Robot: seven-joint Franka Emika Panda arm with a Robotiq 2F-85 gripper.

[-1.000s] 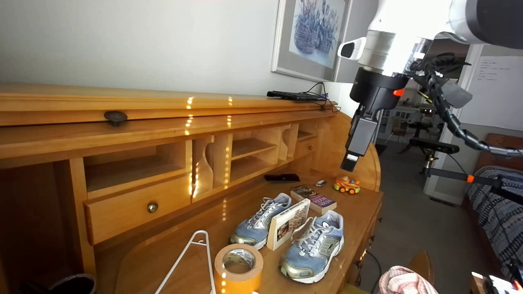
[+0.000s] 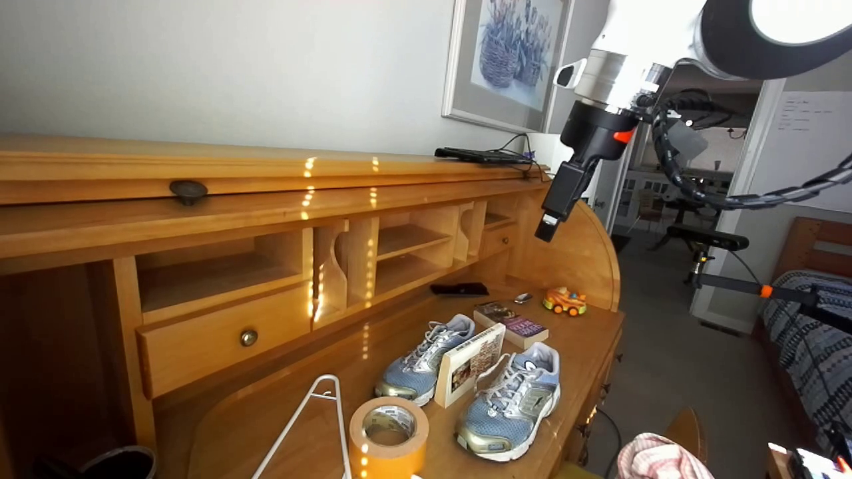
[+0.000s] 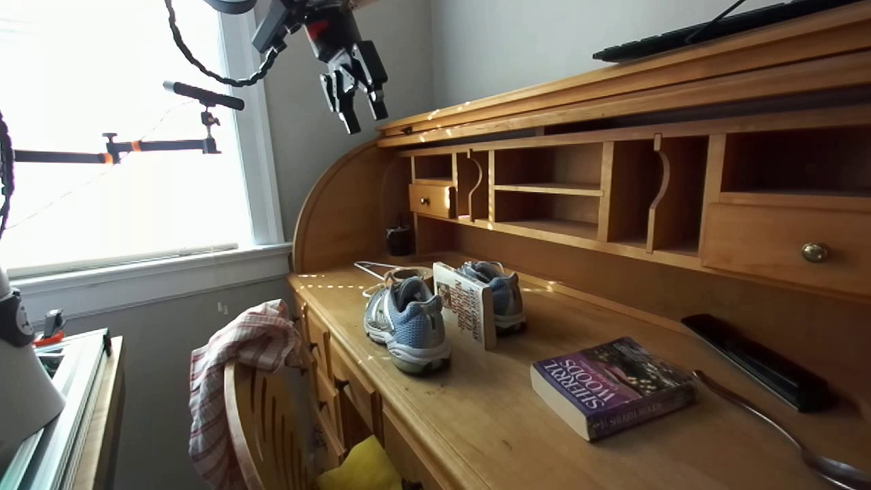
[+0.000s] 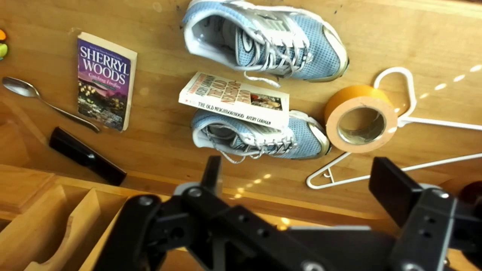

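High above the desk, my gripper [image 3: 365, 122] stands open, with nothing between its fingers. On the desktop below lie two blue and silver shoes, one nearer the front edge [image 2: 511, 403] and one nearer the cubbies [image 2: 427, 359]. A white book, "The Old Neighborhood" [image 3: 465, 306], stands on its edge between them. A purple "Sherryl Woods" book [image 3: 612, 388] lies flat, apart from the shoes. Past the shoe toes sits an orange tape roll [image 4: 360, 118], against a white hanger [image 4: 409, 101]. In the wrist view, all of these lie beyond my fingertips.
A spoon [image 3: 776, 433] and a black case [image 3: 755, 363] lie near the purple book. An orange toy car [image 2: 565, 302] stands at one desk end. Cubbies and drawers [image 2: 208, 335] line the desk's back. A cloth-draped chair [image 3: 253, 392] stands in front.
In exterior view 1, my gripper has moved up and to the left and tilted somewhat. The objects on the desk have stayed put.
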